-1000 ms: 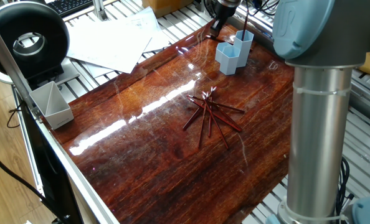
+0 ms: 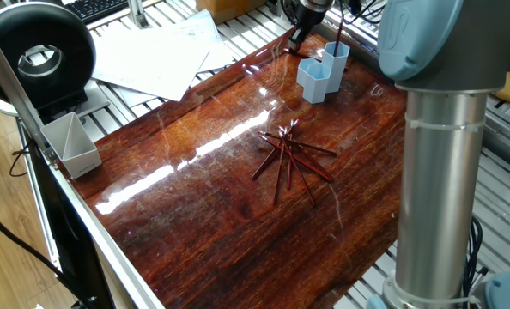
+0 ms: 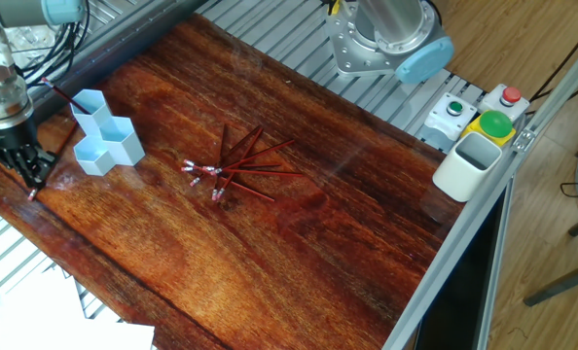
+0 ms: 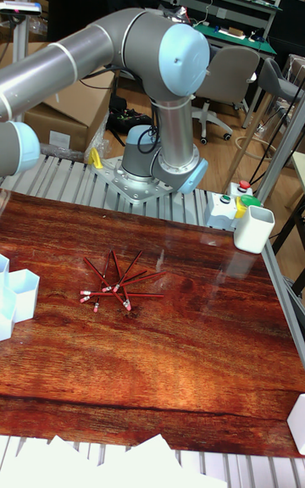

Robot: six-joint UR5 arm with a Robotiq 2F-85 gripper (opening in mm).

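Beside the pale blue hexagonal holder (image 3: 124,142) at the table's far corner, my gripper (image 3: 39,181) points down, low over the wood. It appears shut on a dark red pencil (image 3: 67,139), which slants from the fingertips up towards the holder, its pale end just below them. Another pencil (image 2: 338,36) stands in one cell of the holder, leaning out. A loose pile of several crossed red pencils (image 2: 291,163) lies mid-table, pale ends bunched together; it shows in exterior view 3 as well. The gripper is outside exterior view 3, where only part of the holder (image 4: 24,294) appears.
A white cup-like box (image 3: 467,165) stands at the table's edge near the stop buttons (image 3: 496,123). Another white box (image 2: 71,146) sits at the left edge in exterior view 1. Paper sheets (image 2: 156,64) lie beyond the table. Bare wood surrounds the pile.
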